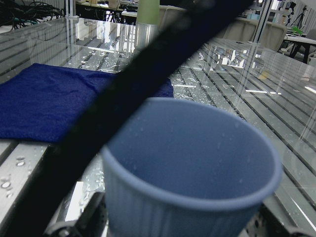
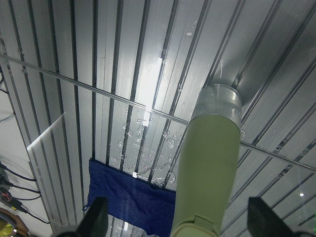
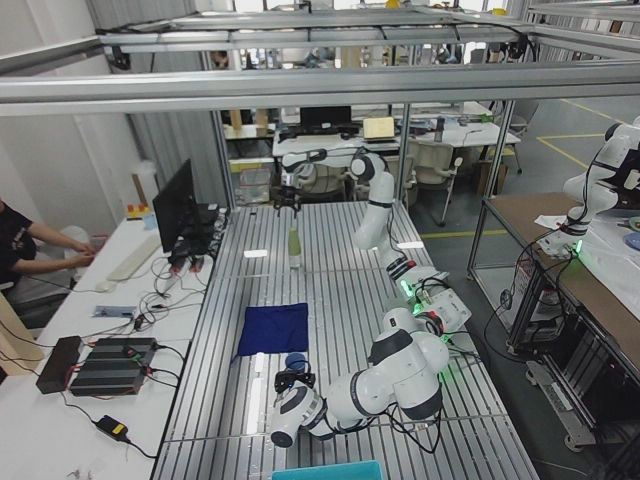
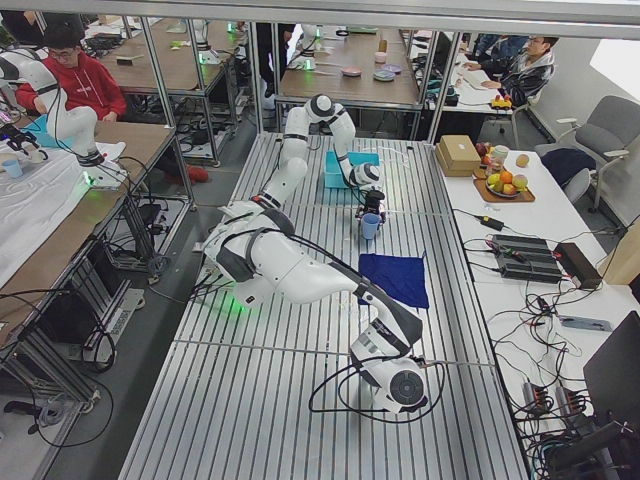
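A blue cup [image 1: 187, 163] stands on the slatted table, filling the lower middle of the left wrist view, with my left gripper [image 3: 295, 380] right at it; whether its fingers are open or shut is unclear. A green bottle [image 2: 205, 163] with a clear base stands at the table's far end in the camera left view. Above it my right gripper is open, its fingertips either side of the bottle in the right wrist view, apparently not holding it. A dark blue cloth [image 3: 273, 328] lies flat between cup and bottle.
A turquoise bin [image 4: 338, 170] sits at the left arm's end of the table. A side bench with electronics [image 4: 530, 258], cables and a fruit tray [image 4: 510, 195] runs along the table. Metal frame bars surround the workspace. The table's middle beside the cloth is clear.
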